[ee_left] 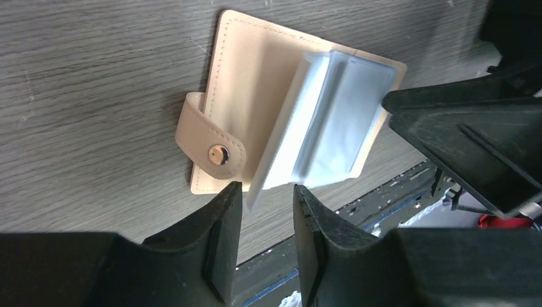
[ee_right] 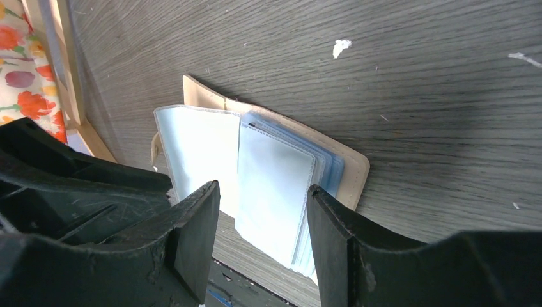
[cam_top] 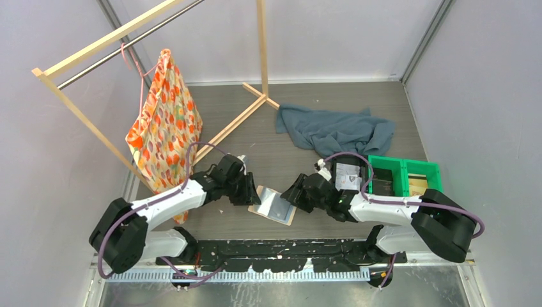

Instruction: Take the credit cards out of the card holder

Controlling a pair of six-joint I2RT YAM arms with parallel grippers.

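The card holder (cam_top: 271, 208) lies open on the table between my grippers, its beige cover (ee_left: 252, 64) with snap strap (ee_left: 208, 137) and clear sleeves (ee_left: 345, 115) showing. My left gripper hovers at the strap end, fingers part open, near the edge of a raised white sleeve (ee_left: 287, 134). My right gripper stands open over the sleeve stack (ee_right: 275, 179), its fingers either side of it in that view; whether they touch cannot be told.
A blue-grey cloth (cam_top: 332, 128) lies behind. Green bins (cam_top: 412, 169) and a dark box (cam_top: 348, 169) sit right. A floral bag (cam_top: 163, 128) hangs left on a wooden frame (cam_top: 236, 118).
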